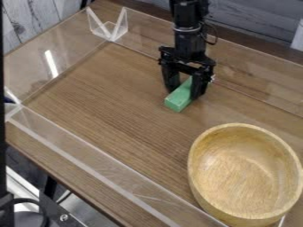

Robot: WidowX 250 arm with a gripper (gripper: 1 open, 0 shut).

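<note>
The black gripper (185,69) reaches down from the top centre over a green object (179,102), which lies on the wooden table. Its dark fingers sit around the upper part of the green object and partly hide it. Whether they are closed on it is not clear.
A large beige bowl (240,173) fills the lower right of the table. A clear plastic object (106,24) sits at the back left. The middle and left of the table are bare, bordered by a clear edge at the lower left.
</note>
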